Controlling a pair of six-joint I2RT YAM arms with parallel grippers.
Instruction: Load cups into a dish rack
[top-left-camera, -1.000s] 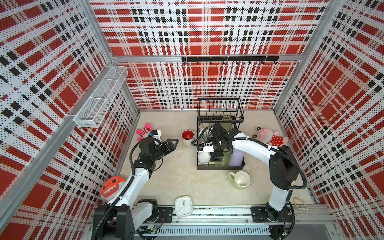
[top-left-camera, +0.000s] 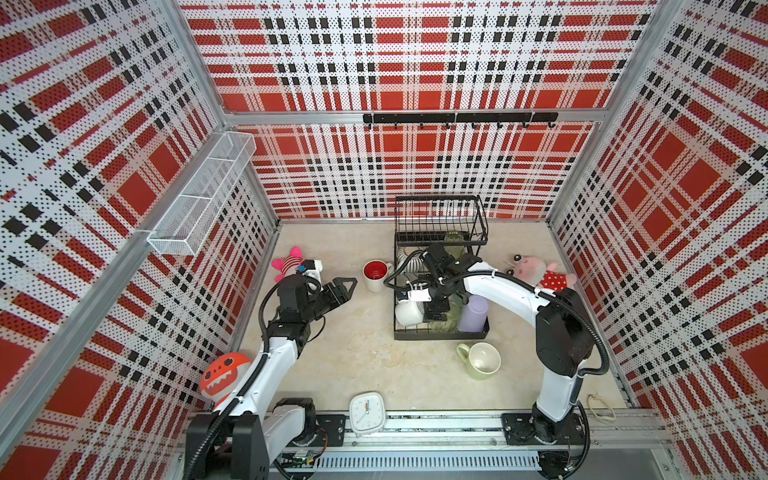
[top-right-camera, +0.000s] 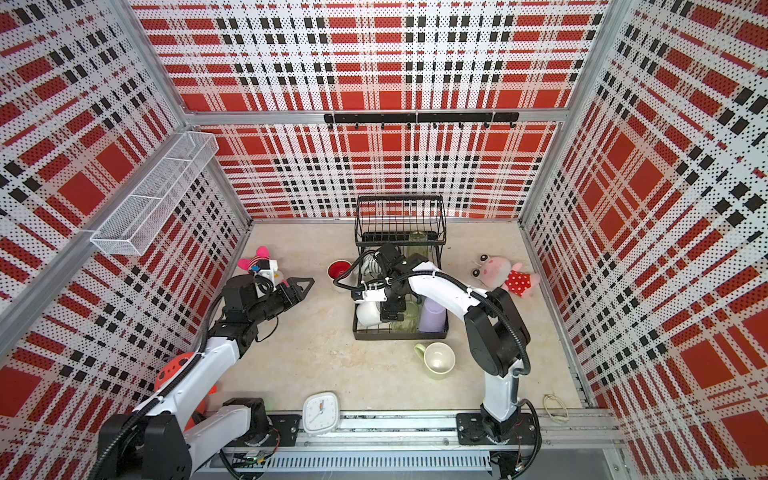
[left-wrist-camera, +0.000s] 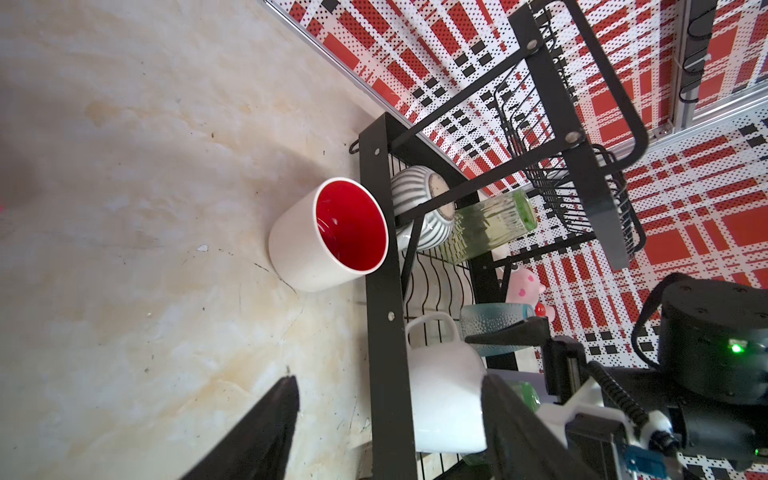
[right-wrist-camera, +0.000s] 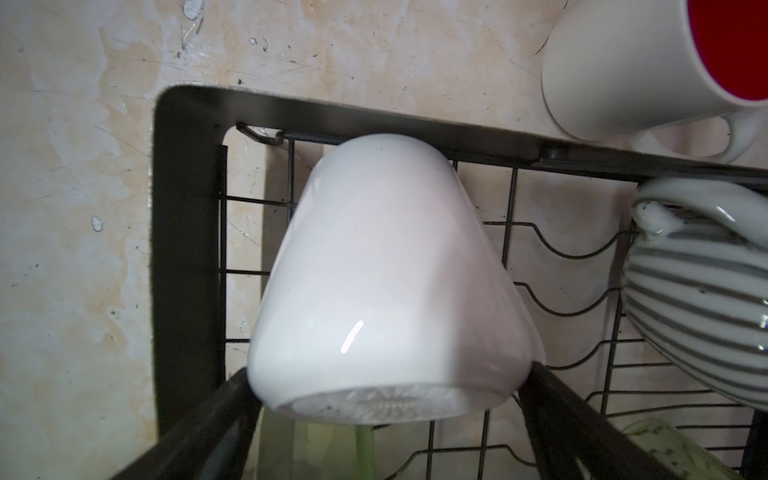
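In the dish rack (top-left-camera: 442, 336), a white cup (right-wrist-camera: 392, 264) lies tilted with its base toward my right gripper. That gripper is open, its fingers at either side of the cup's base; whether they touch it is hard to tell. A white mug with a red inside (left-wrist-camera: 320, 240) stands upright on the table, just outside the rack's left edge. My left gripper (top-left-camera: 353, 289) is open and empty, left of this mug. On the table in front of the rack stands a pale green mug (top-left-camera: 481, 361). A purple cup (top-left-camera: 473, 314) is at the rack's front right corner.
Also in the rack are a striped cup (right-wrist-camera: 704, 280) and greenish glasses (left-wrist-camera: 488, 228). A pig toy (top-left-camera: 540, 273) lies right of the rack. A white clock (top-left-camera: 367, 413) sits at the table's front edge. The left-front table holds an orange-red toy with teeth.
My right gripper and the white cup shifted slightly right. The left arm and the other cups stayed still.
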